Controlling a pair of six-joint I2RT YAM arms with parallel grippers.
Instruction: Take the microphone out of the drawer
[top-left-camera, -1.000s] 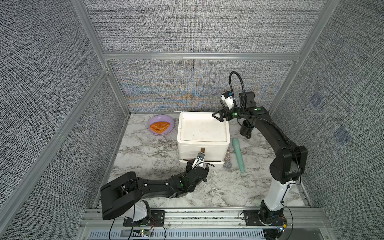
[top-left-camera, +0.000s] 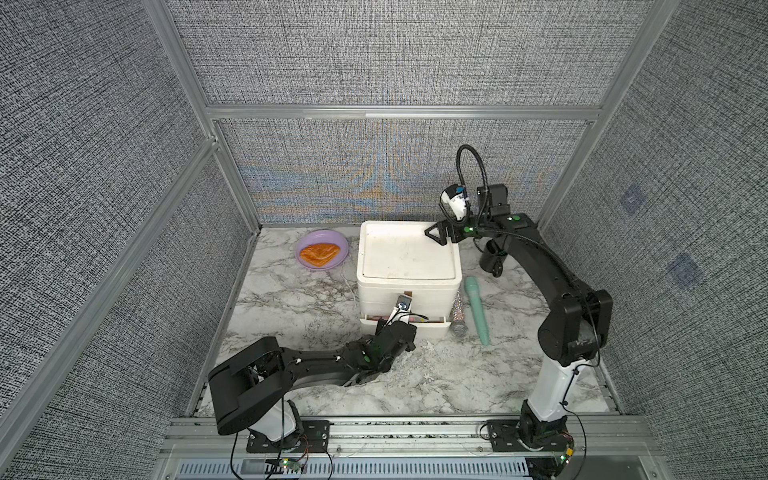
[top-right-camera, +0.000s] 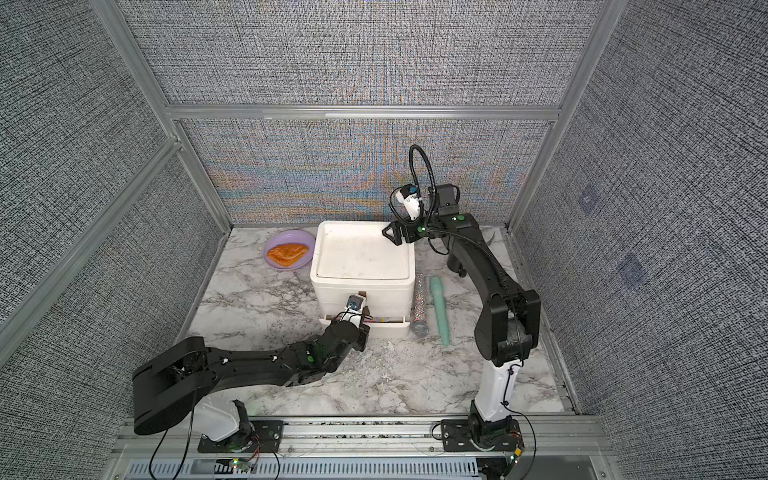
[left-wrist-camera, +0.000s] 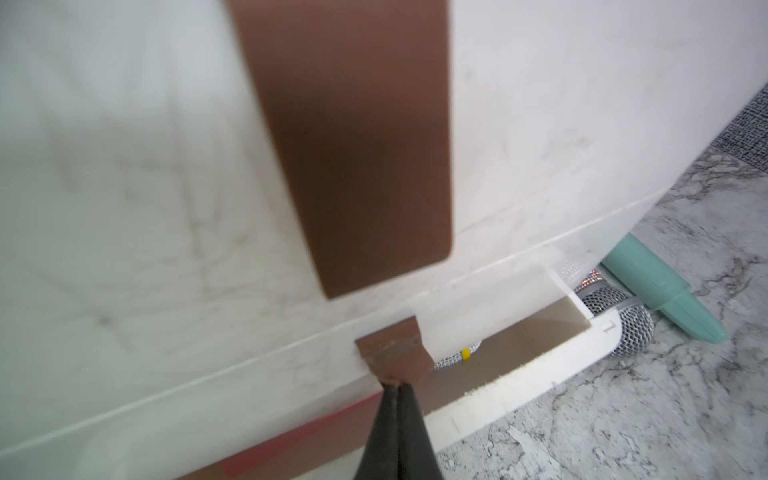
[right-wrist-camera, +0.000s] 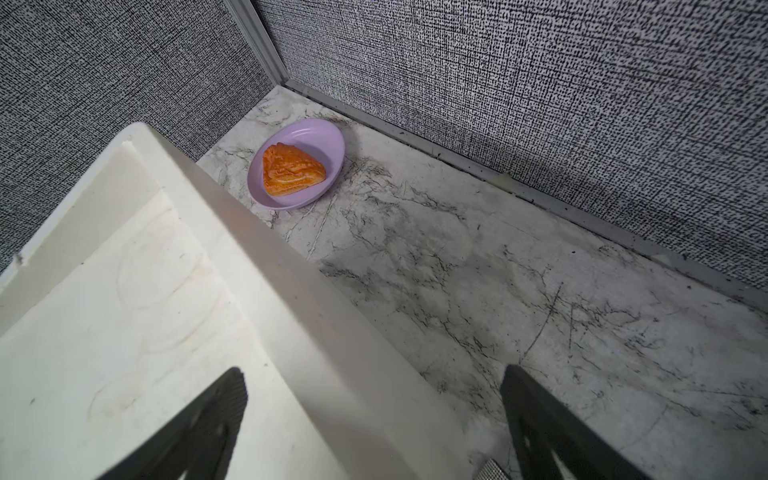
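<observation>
In the left wrist view the lower drawer (left-wrist-camera: 524, 392) of the white box (top-left-camera: 409, 252) stands partly pulled out. Inside it shows a bit of silver mesh with a yellow mark (left-wrist-camera: 465, 354), apparently part of a microphone; the rest is hidden under the upper front. My left gripper is shut on the end of a short brown strap (left-wrist-camera: 396, 350) just above the drawer's front wall. At the box's back right corner my right gripper stands open, its fingers on either side of the rear wall, nothing gripped.
A glittery microphone (left-wrist-camera: 636, 329) and a teal microphone (top-left-camera: 477, 312) lie on the table right of the box. A purple plate (top-left-camera: 341, 254) with a pastry stands at back left, and a black cup (top-left-camera: 489, 260) at back right. The front table is clear.
The left gripper has moved slightly up and toward the box. The box sits slightly farther back, and more of a gap shows at its lower drawer. The right arm has barely moved.
</observation>
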